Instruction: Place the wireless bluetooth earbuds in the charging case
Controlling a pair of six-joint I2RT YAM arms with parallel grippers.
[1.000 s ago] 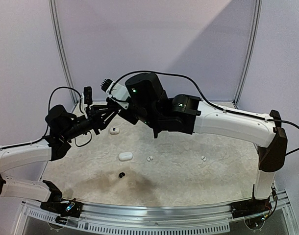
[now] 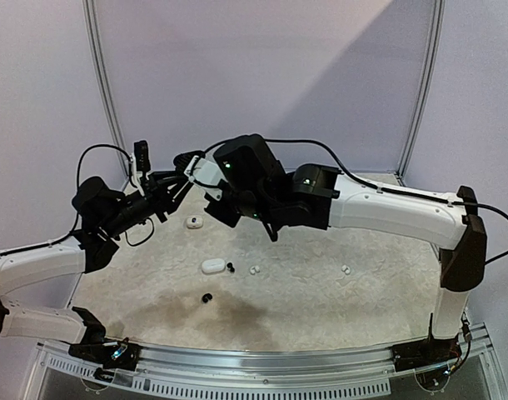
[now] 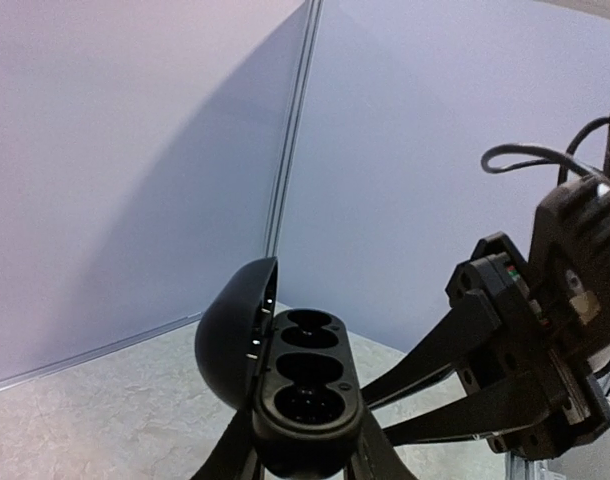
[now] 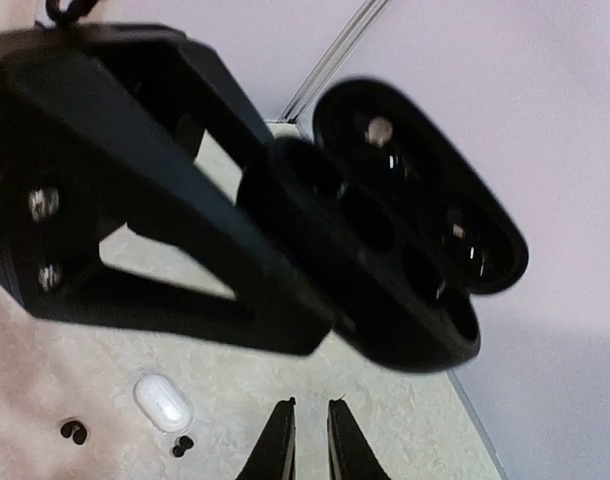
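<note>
My left gripper is shut on a black charging case (image 3: 312, 390), held upright in mid-air with its lid open. Empty earbud wells show in both wrist views. My right gripper is part open beside it, with nothing visible between its fingertips. Black earbuds (image 2: 231, 267) lie on the table beside a white case, with more black ones (image 2: 206, 297) nearer the front. The top view hides where the grippers meet.
A white case (image 2: 213, 266), a small white case (image 2: 194, 222) and white earbuds (image 2: 255, 270) (image 2: 346, 269) are scattered on the pale table (image 2: 304, 308). The right half is mostly clear.
The right arm has lowered slightly at the wrist, and the left wrist has shifted a little. Black earbuds now show beside the white case, where none showed a second ago.
</note>
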